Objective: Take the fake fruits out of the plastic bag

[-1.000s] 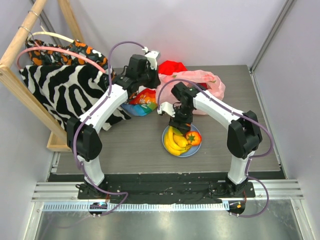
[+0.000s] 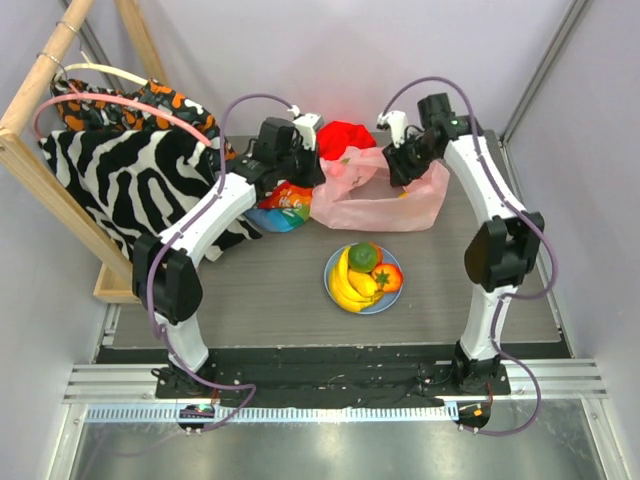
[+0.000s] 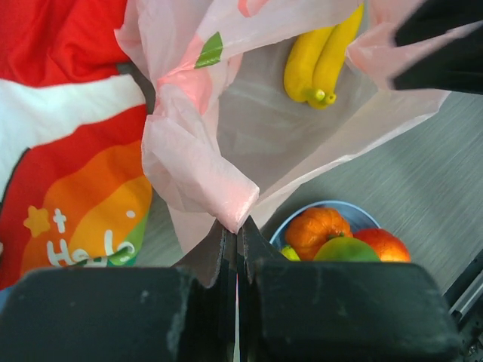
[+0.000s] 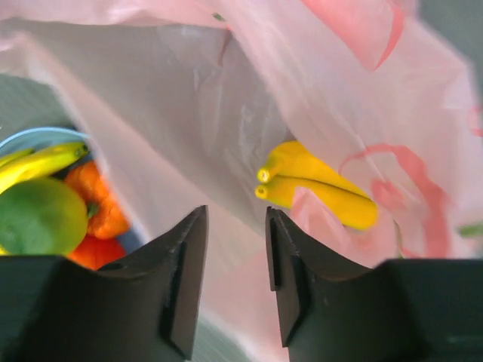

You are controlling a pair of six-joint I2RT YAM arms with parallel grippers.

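Note:
A pink plastic bag [image 2: 375, 210] lies at the back, open at the top. Inside it are yellow banana-like fruits [image 3: 317, 64] [image 4: 317, 196]. My left gripper [image 2: 318, 170] is shut at the bag's left side, by a crumpled part of it. My right gripper [image 2: 400, 175] is open and hangs over the bag's opening, with the yellow fruits beyond its fingertips. A blue bowl [image 2: 335, 300] in front of the bag holds bananas, a green fruit and orange fruits.
Printed cloth bags [image 2: 120, 180] hang on a wooden rack at the left. Red and rainbow fabric [image 2: 345, 135] lies behind and left of the bag. Bare table [image 2: 240, 300] shows at the front and right.
My right gripper has left the bowl and moved back and right to above the bag; the green fruit now shows in the bowl. The left arm is almost unchanged.

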